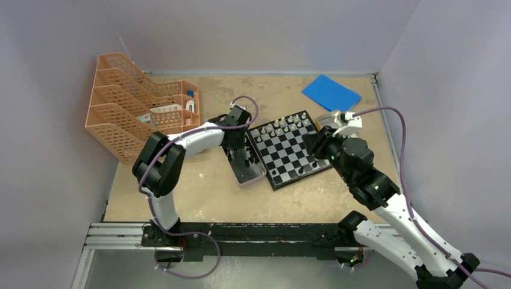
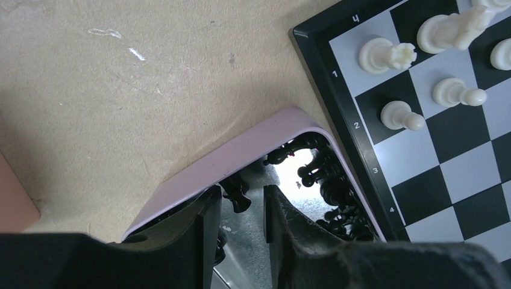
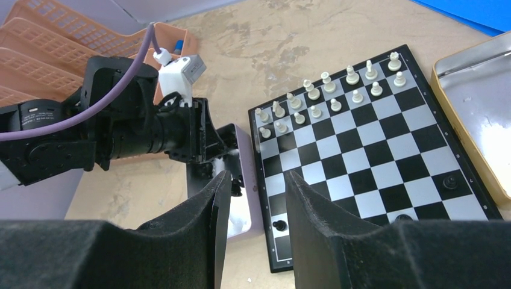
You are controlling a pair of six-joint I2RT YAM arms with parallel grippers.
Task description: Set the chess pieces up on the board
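Observation:
The chessboard (image 1: 288,147) lies mid-table, with white pieces (image 3: 351,76) in two rows along its far side and three black pieces near its close edge, one a black piece (image 3: 279,225) at the near left corner. Beside it, a pale pink bin (image 2: 289,120) holds several black pieces (image 2: 335,191). My left gripper reaches down over the bin, fingers part open; a black piece (image 2: 241,203) shows between and beyond its fingertips, not visibly gripped. My right gripper hovers above the board's right part, its fingers apart with nothing between them.
An orange rack (image 1: 123,102) stands at the back left. A blue sheet (image 1: 331,92) lies at the back right, with a yellow-rimmed tray (image 3: 458,114) right of the board. Bare table lies in front of the board.

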